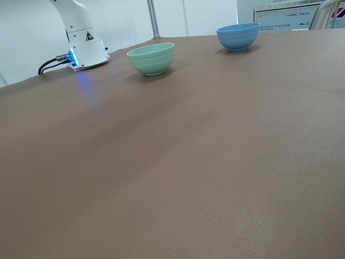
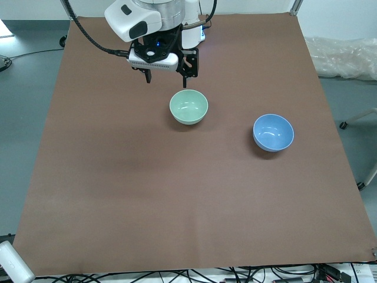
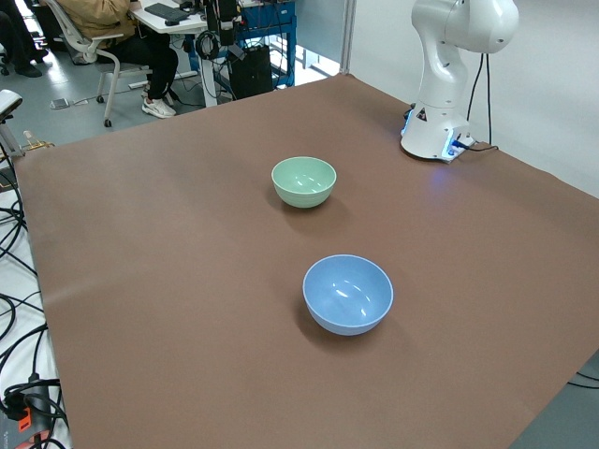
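In the left view my gripper [image 2: 166,81] hangs at the back of the table, above and just behind a mint green bowl [image 2: 188,107], its two dark fingers apart with nothing seen between them. A light blue bowl [image 2: 273,132] stands upright and empty to the right of the green one. The top view shows the green bowl [image 1: 150,59] and blue bowl [image 1: 237,37] apart on the table. In the right view the green bowl [image 3: 303,181] and blue bowl [image 3: 347,296] show clearly; the gripper is not visible there.
The brown tabletop [image 2: 188,194] is otherwise clear, with wide free space in front and to both sides of the bowls. The white arm base [image 3: 432,131] stands at the table's edge. Cables [image 2: 118,277] run along the near edge outside the top.
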